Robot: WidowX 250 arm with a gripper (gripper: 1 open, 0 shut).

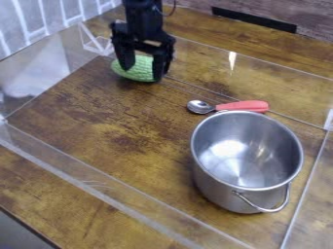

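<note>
A green bumpy vegetable-like object (130,71) lies on the wooden table at the upper left. My black gripper (142,66) is down over it with fingers open, one on either side, partly hiding it. A spoon with a red handle (240,105) lies to the right, and a steel pot (244,156) with a wire handle stands at the lower right.
Clear low walls (26,97) edge the wooden work area. The middle and lower left of the table (104,146) are bare. A white slatted structure stands beyond the upper-left corner.
</note>
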